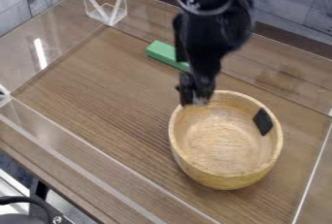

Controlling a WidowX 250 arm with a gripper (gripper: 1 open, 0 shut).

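Observation:
The dark robot gripper (195, 87) hangs in the upper middle, over the back of a wide tan bowl (220, 152), its fingertips near the bowl's far left rim. The blurred view does not show clearly whether anything is between its fingers. A green block (165, 53) lies on the wooden table behind the gripper, partly covered by it. A small black piece (263, 121) sits at the bowl's right rim.
The wooden table (84, 102) is clear on the left. A white wire-like holder (107, 5) stands at the back left. Dark cables lie at the bottom left corner.

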